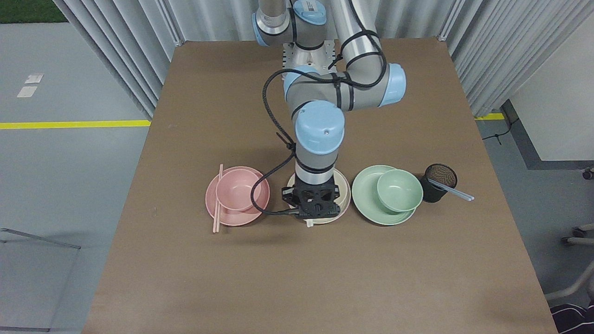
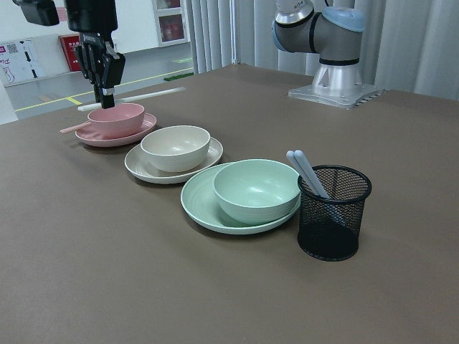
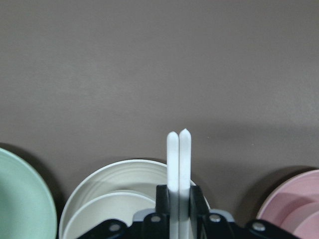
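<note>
My gripper [image 1: 309, 203] hangs above the middle setting, shut on a pair of white chopsticks [image 3: 184, 154], which stand out from the fingers side by side. Under it are the cream plate [image 2: 140, 168] and cream bowl [image 2: 174, 148]. In the front view, the pink plate [image 1: 240, 219] with pink bowl [image 1: 239, 189] and pink chopsticks [image 1: 217, 219] lying across it is on the left. The green plate [image 1: 367, 197] with green bowl [image 1: 399, 190] is on the right.
A black mesh cup [image 2: 330, 233] holding light-blue chopsticks [image 2: 305, 168] stands beside the green plate. The table [image 1: 312, 278] is clear in the foreground and behind the row of dishes.
</note>
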